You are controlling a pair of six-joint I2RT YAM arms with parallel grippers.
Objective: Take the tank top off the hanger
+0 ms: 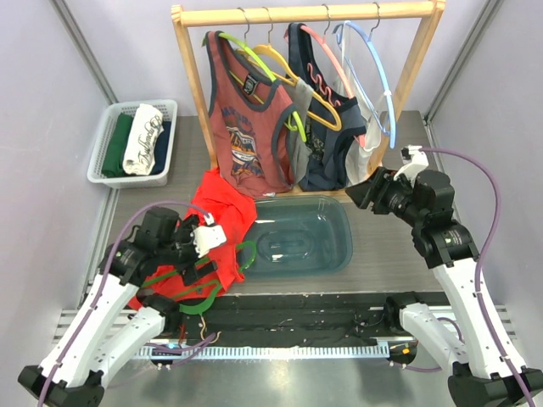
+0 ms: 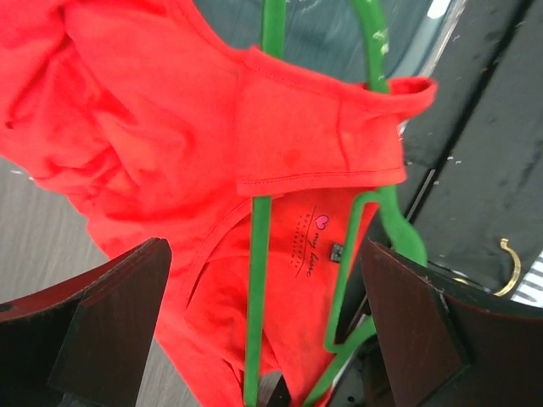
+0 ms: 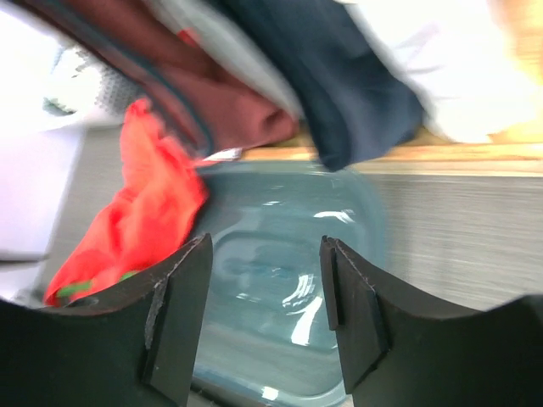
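A red tank top [image 1: 227, 209] lies crumpled at the left of the grey floor, its edge against the clear tub. The green hanger [image 2: 258, 297] is still partly inside it; one strap of red cloth [image 2: 318, 136] wraps over the hanger's bars in the left wrist view. Above the hanger my left gripper stands open, with its fingers [image 2: 110, 326] apart on either side and gripping nothing. Over on the right, my right gripper [image 1: 366, 195] is raised near the rack's foot, open and empty.
A clear grey tub [image 1: 293, 242] sits mid-floor. Behind it, several tops hang from a wooden rack [image 1: 305, 14]. A white basket [image 1: 97, 157] with rolled clothes stands at the back left. Bare floor [image 1: 394, 250] shows right of the tub.
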